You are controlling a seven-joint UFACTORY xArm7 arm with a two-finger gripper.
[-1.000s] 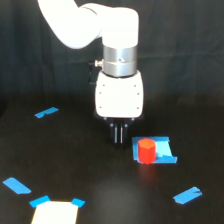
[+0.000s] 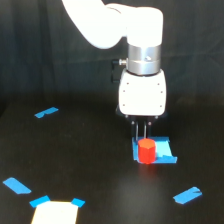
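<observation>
A red cylinder (image 2: 146, 151) stands on a light blue taped square (image 2: 164, 149) on the dark table. The white arm comes down from the top, and its gripper (image 2: 141, 129) is just above and behind the red cylinder. The thin dark fingers look spread apart, with no object visible lifted between them. Their lower ends are partly hard to see against the dark background and behind the cylinder.
A pale square object (image 2: 55, 213) with blue tape at its corners lies at the front left. Short blue tape strips lie at the left and front right. The middle and left of the table (image 2: 85, 160) are otherwise clear.
The arm and gripper have moved right, from left of the blue square to over the red cylinder. The fingers appear wider apart. The cylinder has not visibly moved.
</observation>
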